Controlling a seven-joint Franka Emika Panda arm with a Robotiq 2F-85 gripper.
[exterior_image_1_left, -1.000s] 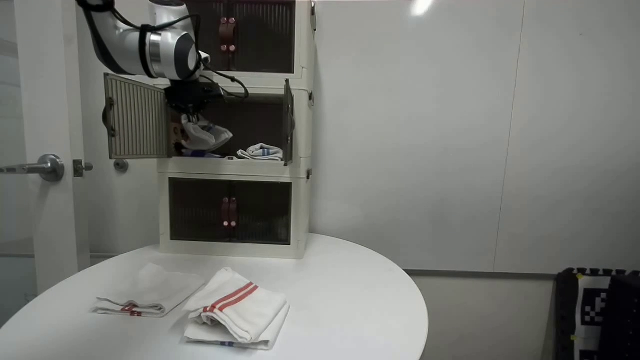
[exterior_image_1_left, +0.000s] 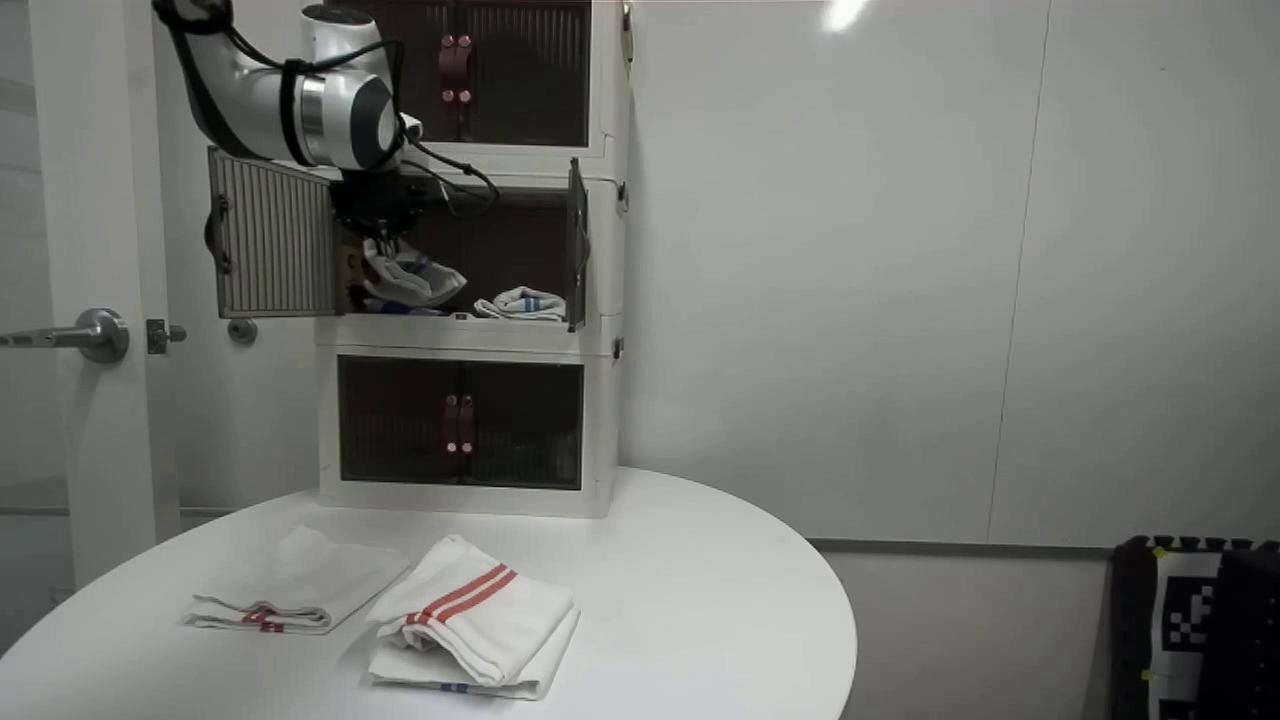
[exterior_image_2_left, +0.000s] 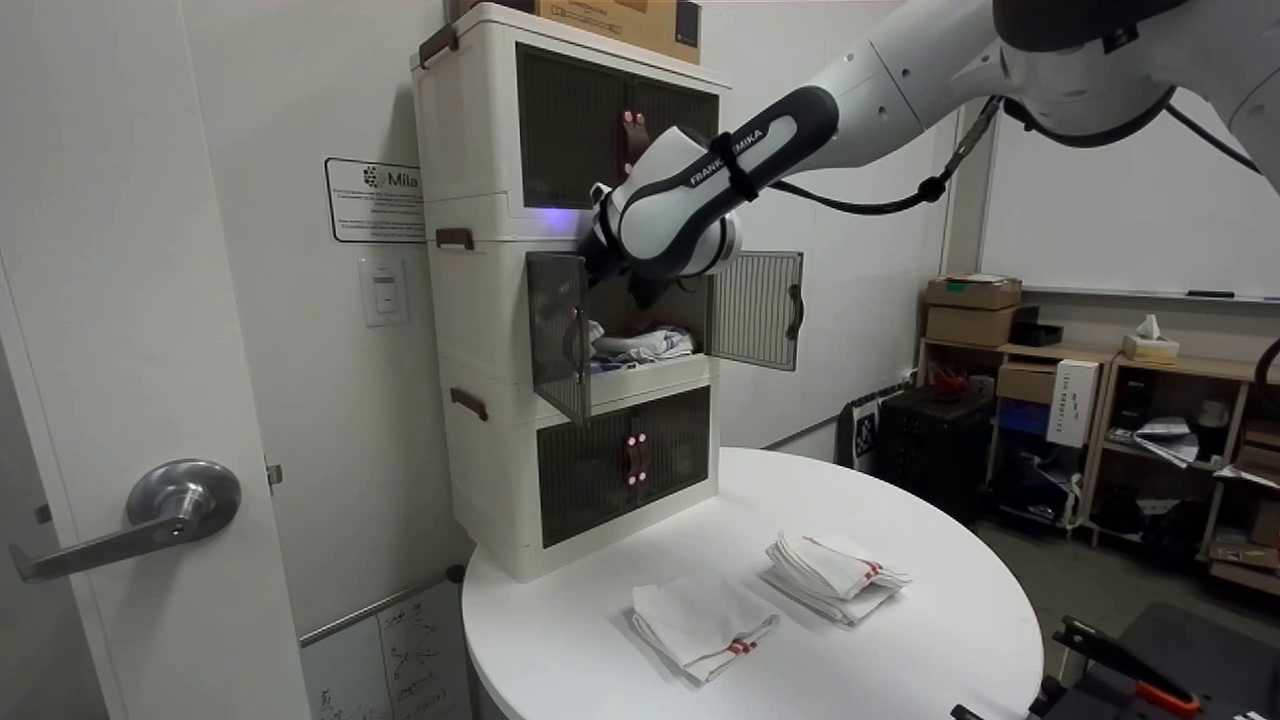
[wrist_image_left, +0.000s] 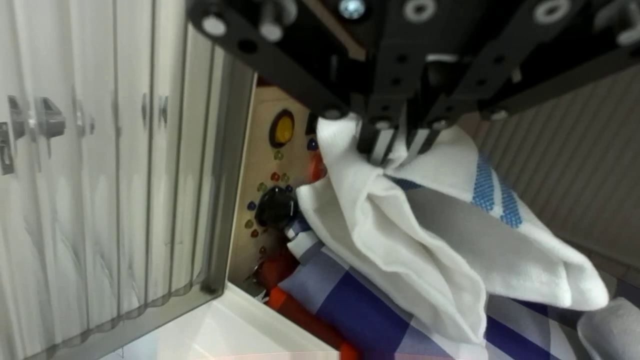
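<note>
Inside the open middle compartment, my gripper is shut on a white towel with blue stripes (wrist_image_left: 420, 240). The towel hangs in folds over a blue-and-white checked cloth (wrist_image_left: 360, 294). In exterior view 1 the held towel (exterior_image_1_left: 414, 278) shows at the compartment's left side, below the gripper (exterior_image_1_left: 384, 244). Another white towel with blue stripes (exterior_image_1_left: 524, 304) lies folded at the right of the same compartment. On the round table (exterior_image_1_left: 708, 564) are a folded white towel (exterior_image_1_left: 318, 576) and, to its right, a small pile with a red-striped towel (exterior_image_1_left: 486, 606) on top.
Both middle doors stand swung out: the left door (exterior_image_1_left: 276, 240) and the right door (exterior_image_1_left: 578, 246) flank the opening. A wooden board with coloured studs (wrist_image_left: 264, 198) is close on the left inside. The table's right side is bare.
My gripper and the held towel have come down slightly at the compartment's left side. The towels on the table lie as before.
</note>
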